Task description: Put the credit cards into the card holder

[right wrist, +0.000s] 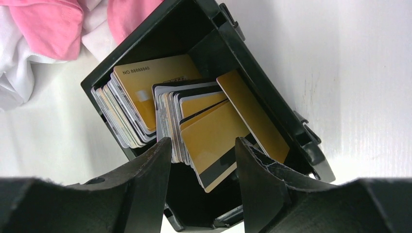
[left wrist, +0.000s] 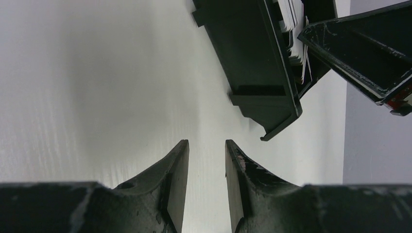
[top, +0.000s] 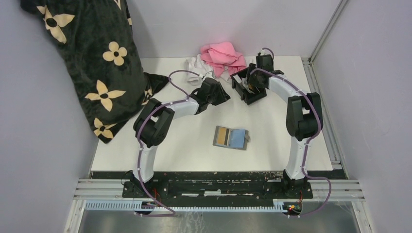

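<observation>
Several gold and white credit cards stand and lean inside a black box, which sits at the back right of the table. Right above the box is my right gripper, open, its fingertips over the leaning cards and nothing visibly held. My left gripper is part open with an empty gap, over bare table to the left of the box. The grey card holder lies flat near the table's middle front, showing a gold card on its left and a blue panel on its right.
Pink cloth and white cloth are heaped behind and left of the box. A dark flowered blanket hangs over the left side. Clear table surrounds the card holder.
</observation>
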